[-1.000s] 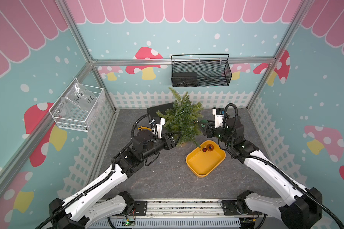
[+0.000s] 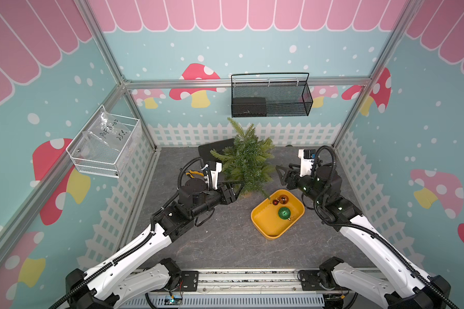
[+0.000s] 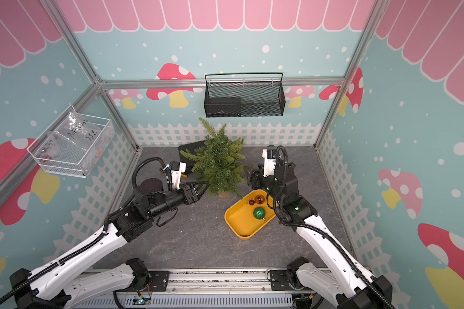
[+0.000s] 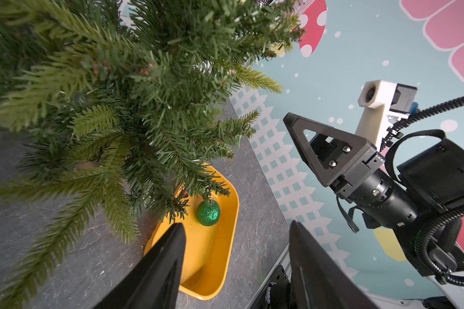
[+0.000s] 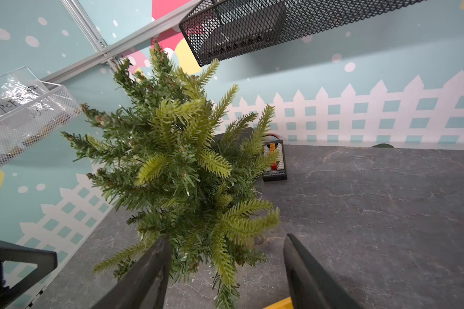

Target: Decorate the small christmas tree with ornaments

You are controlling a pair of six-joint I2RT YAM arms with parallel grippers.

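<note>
The small Christmas tree stands at the middle back. The yellow tray to its front right holds a green glitter ball, an orange-brown ball and a small dark red ball. My left gripper is at the tree's front left, open, branches beyond its fingers in the left wrist view. My right gripper is right of the tree, above the tray's back edge, open with nothing between its fingers in the right wrist view.
A black mesh basket hangs on the back wall and a white wire basket on the left wall. A dark flat object lies behind the tree. The table is clear at back right and front left.
The green ball, earlier at my right gripper beside the tree, now lies in the tray. My right arm has moved rightward, away from the tree. My left arm has shifted very slightly.
</note>
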